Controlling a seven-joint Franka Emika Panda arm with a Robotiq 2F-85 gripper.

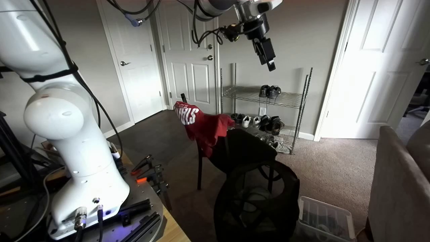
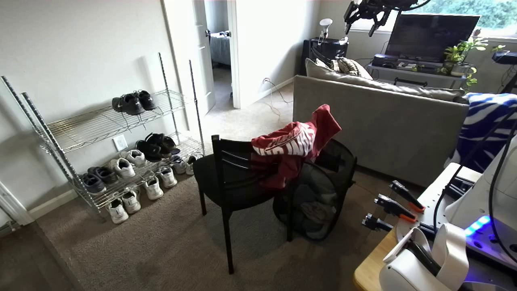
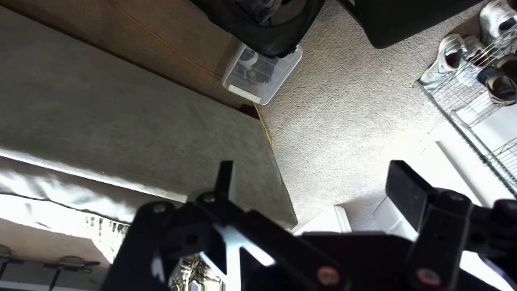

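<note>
High in the air, my gripper [image 1: 270, 66] points downward, well clear of every surface. In the wrist view its two fingers [image 3: 408, 196] stand wide apart, with only floor and sofa showing far below between them; it is open and empty. A red garment with white lettering [image 1: 207, 123] hangs draped over the backrest of a black chair [image 2: 223, 196]. Beside the chair stands a black mesh hamper [image 1: 258, 213], its round top uncovered; grey cloth [image 2: 315, 201] shows inside it in the second exterior view.
A wire rack [image 2: 99, 128] of shoes stands by the wall. The sofa [image 2: 373, 123] and a clear plastic bin [image 1: 325, 219] lie near the hamper. Clamps [image 2: 397, 206] stick out from the robot's table, where a white headset [image 2: 426, 262] rests. Carpet between rack and sofa is free.
</note>
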